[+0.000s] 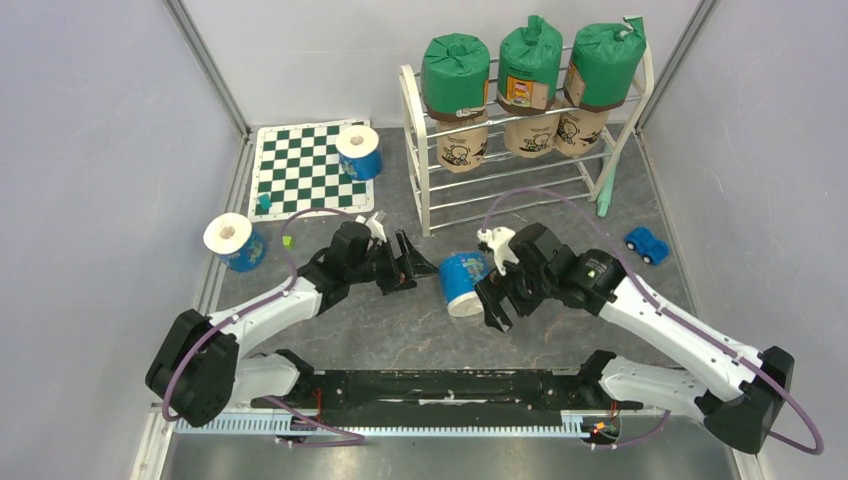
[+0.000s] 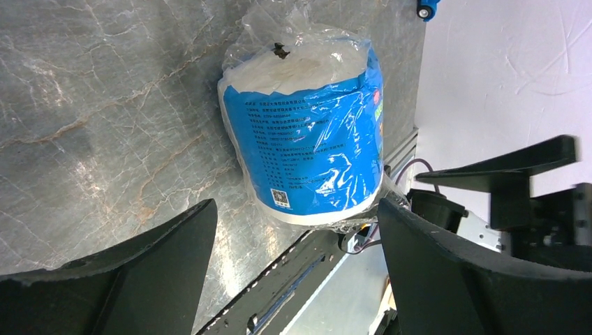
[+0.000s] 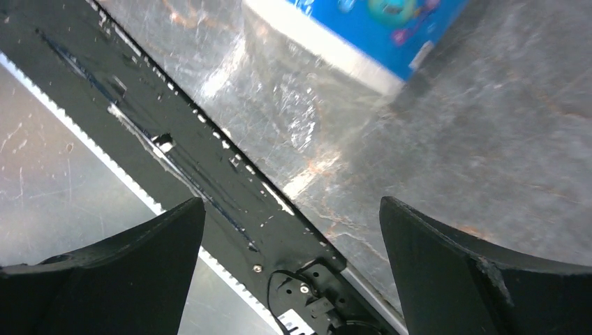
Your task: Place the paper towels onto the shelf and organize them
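Observation:
A blue-wrapped paper towel roll (image 1: 462,280) lies on its side between my grippers, filling the middle of the left wrist view (image 2: 300,146). My left gripper (image 1: 405,265) is left of it, fingers apart with the roll beyond them. My right gripper (image 1: 495,305) is at the roll's right, open and empty. Two more blue rolls stand at left (image 1: 240,250) and on the checkerboard (image 1: 362,165). The white wire shelf (image 1: 420,195) holds green packs (image 1: 455,75) on top and kraft-wrapped rolls (image 1: 460,150) below.
The checkerboard (image 1: 290,165) lies at back left. A small green cube (image 1: 287,241) is near the left arm. A blue toy car (image 1: 645,243) sits at right. The front edge (image 1: 440,385) borders the grey floor.

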